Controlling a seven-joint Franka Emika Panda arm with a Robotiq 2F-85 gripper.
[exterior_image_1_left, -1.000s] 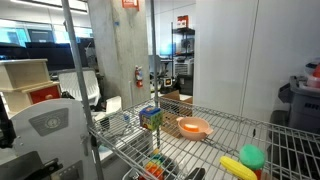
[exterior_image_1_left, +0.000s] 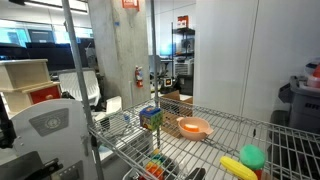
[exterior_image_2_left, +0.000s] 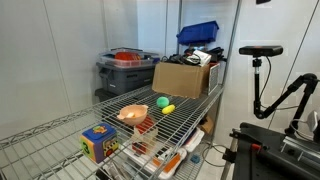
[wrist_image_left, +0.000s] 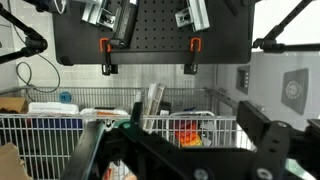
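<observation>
In the wrist view my gripper is open, its black fingers spread wide at the bottom of the picture, with nothing held between them. The wire rack (wrist_image_left: 50, 106) passes behind it. On that rack, a blue, yellow and red box (exterior_image_2_left: 99, 142) stands near the front, and an orange bowl (exterior_image_2_left: 132, 115) sits farther along. A green round item (exterior_image_1_left: 252, 157) and a yellow elongated item (exterior_image_1_left: 237, 168) lie close together, apart from the bowl. Neither exterior view shows the gripper clearly.
Behind the rack's far end are a cardboard box (exterior_image_2_left: 180, 78) and grey bins (exterior_image_2_left: 125, 76). Several items lie below the rack's wires. A black perforated plate (wrist_image_left: 155, 35) with orange-marked brackets fills the top of the wrist view. Bare wire surrounds the bowl.
</observation>
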